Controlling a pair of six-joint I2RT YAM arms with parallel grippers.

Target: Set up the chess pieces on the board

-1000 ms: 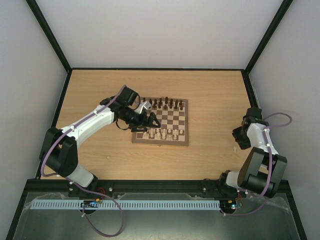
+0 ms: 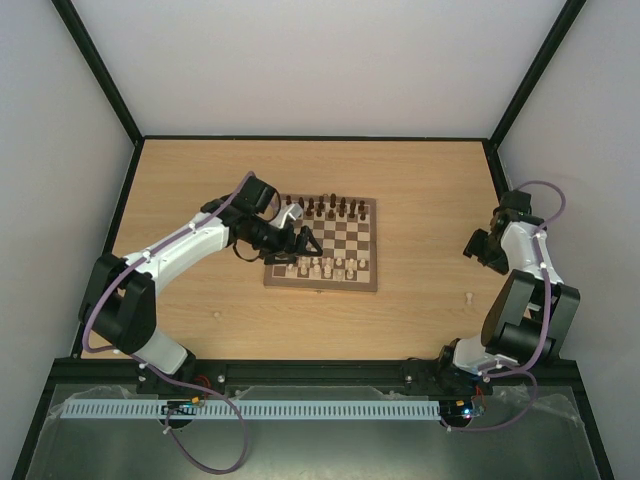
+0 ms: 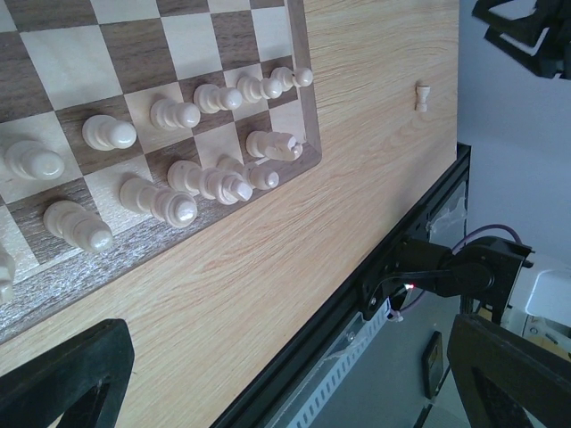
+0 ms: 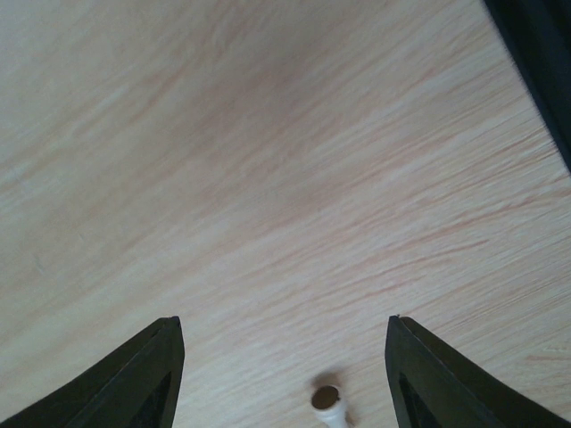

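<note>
The chessboard (image 2: pixel 340 284) lies in the middle of the table, with dark pieces along its far side and white pieces (image 3: pixel 161 201) standing on its near side. Over the board's left part hangs my left gripper (image 2: pixel 312 250); its fingers stand wide open with nothing between them. One white piece (image 2: pixel 469 298) is apart from the board on the right of the table. It shows at the bottom edge of the right wrist view as a small piece (image 4: pixel 330 407), its dark base turned up toward the camera. Above and beyond it is my right gripper (image 2: pixel 486 256), fingers apart and empty.
Bare wood (image 2: pixel 420 230) lies between the board and the right arm. A small pale object (image 2: pixel 217 315) rests on the table's left front area. The dark frame and wall stand close beside the right arm.
My right gripper has moved away from the lone white piece, toward the far side of the table. The left arm and the board look unchanged.
</note>
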